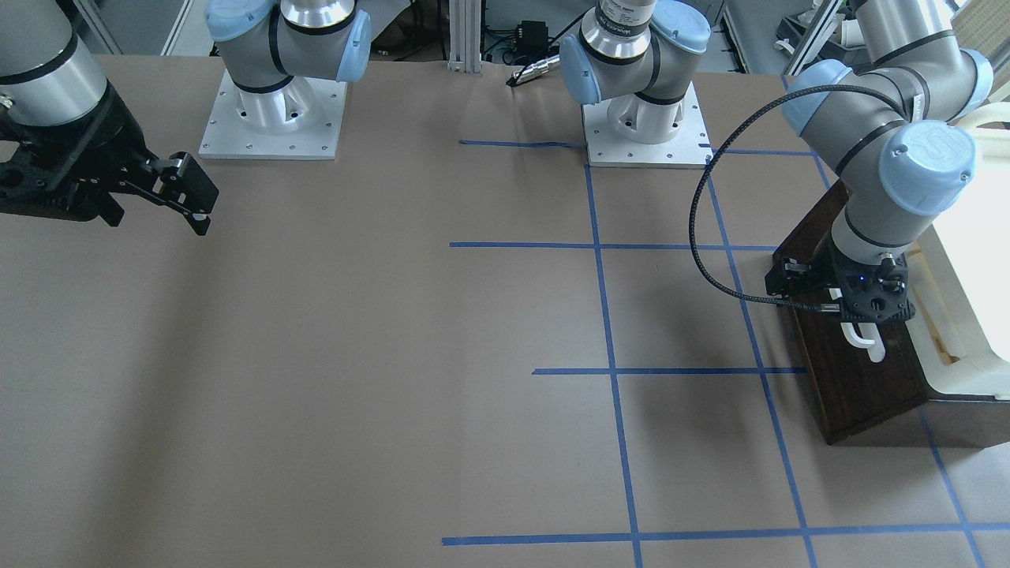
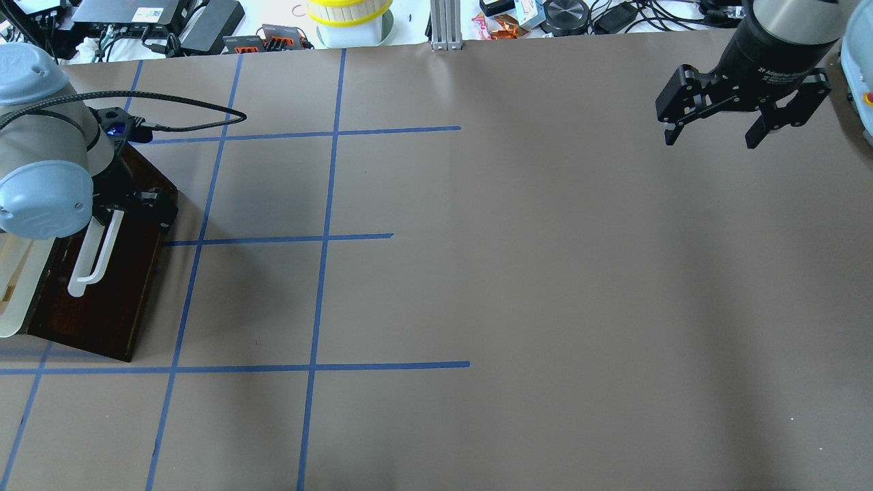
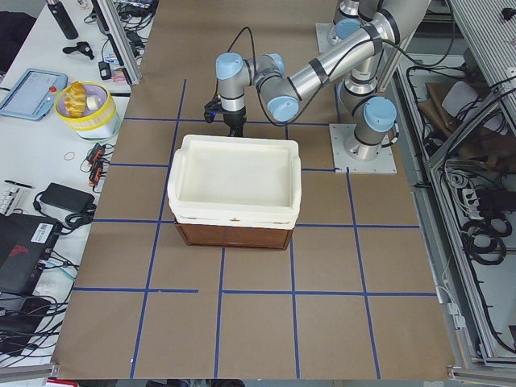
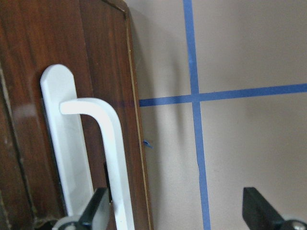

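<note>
A dark wooden box [image 1: 833, 397] carries a white handle [image 4: 115, 153] on one face and a white tray [image 3: 234, 177] on top. My gripper is over that wooden face at the handle. In the left wrist view its fingers stand wide apart, one against or very near the handle's bar at lower left, the other over bare table at lower right. In the front and top views the gripper's black housing hides part of the handle; in the left view the tray and box hide the handle.
A second black gripper [image 2: 736, 106] hangs at the other side of the table, away from the box. The taped table middle [image 2: 491, 270] is clear. Other arm bases stand along the back edge in the front view. A looped cable hangs from my arm.
</note>
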